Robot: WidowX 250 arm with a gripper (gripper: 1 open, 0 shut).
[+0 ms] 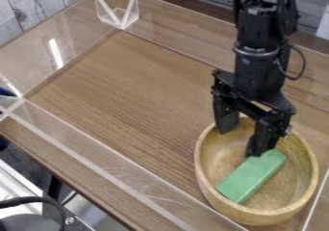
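A black robot arm reaches down from the top right, its gripper (252,129) open over the back part of a wooden bowl (298,202) at the lower right, its fingers reaching inside the rim. A green rectangular block (249,178) lies diagonally on the bowl's floor, just in front of the gripper. I see nothing held between the fingers.
A wooden table top (110,100) fills most of the view, mostly clear on the left. A small clear plastic object (117,12) stands at the back left. Black cables lie at the lower left edge.
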